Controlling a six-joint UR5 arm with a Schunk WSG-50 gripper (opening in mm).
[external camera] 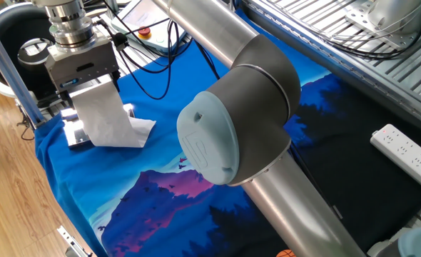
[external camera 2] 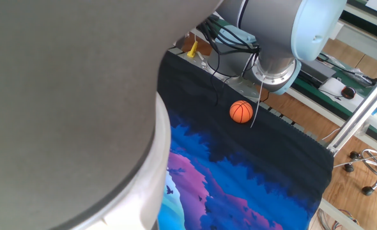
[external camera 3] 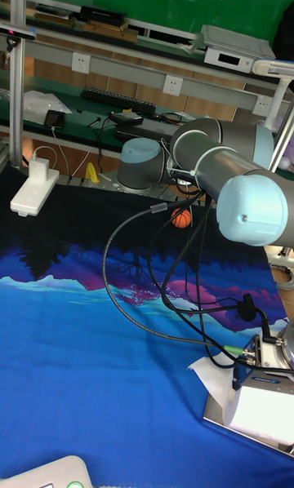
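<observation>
At the upper left of exterior view 1 my gripper (external camera: pixel 89 84) points down over a sheet or roll of white paper (external camera: pixel 105 118). The paper hangs directly below the gripper body, and its loose end spreads on the blue cloth. Under it lies a shiny metal plate or holder (external camera: pixel 75 134). In exterior view 3 the gripper shows at the right edge, above the white paper (external camera 3: pixel 259 411) and the flat metal base (external camera 3: pixel 222 425). Paper and gripper body hide the fingertips, so whether they grip the paper does not show. Exterior view 2 does not show the gripper.
The blue cloth (external camera: pixel 150 207) covers the table. An orange ball (external camera 2: pixel 241 112) sits near its dark edge, close to the arm's base. A white power strip (external camera: pixel 407 151) lies at the right. Black cables (external camera 3: pixel 196 309) loop from the arm. The cloth's left part in exterior view 3 is largely clear.
</observation>
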